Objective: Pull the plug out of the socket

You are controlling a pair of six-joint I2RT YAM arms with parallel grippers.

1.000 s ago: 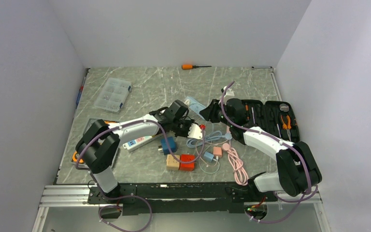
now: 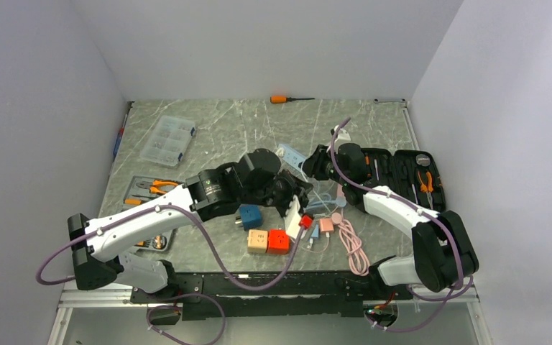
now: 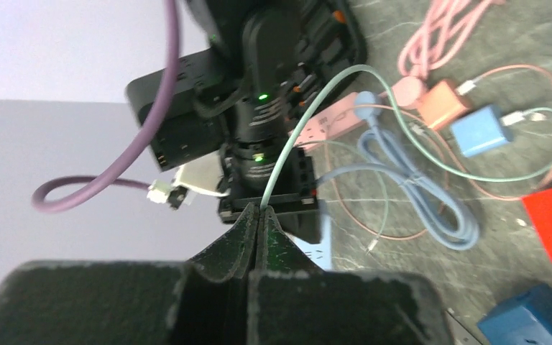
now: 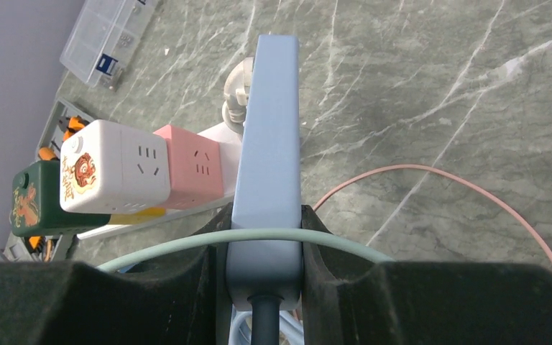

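Observation:
My right gripper grips a long light-blue bar (image 4: 266,129), apparently a power strip, which also shows near the middle in the top view (image 2: 291,157). Beyond it are a white fitting (image 4: 236,108) and a power strip with white (image 4: 115,165), pink (image 4: 194,169) and green plugs. My left gripper is shut, with a thin mint cable (image 3: 302,122) running over its tips; whether the cable is pinched cannot be told. A blue charger (image 3: 478,131) and orange charger (image 3: 442,104) lie among coiled cables.
Red (image 2: 278,242) and beige (image 2: 257,241) cubes and a blue block (image 2: 251,217) sit at the front. Tool cases stand at both sides. The back of the table is mostly clear, apart from a screwdriver (image 2: 280,99).
My left arm has risen and swung across the middle, now covering much of the left power strip. The small chargers at the front have shifted slightly. The right arm looks nearly still.

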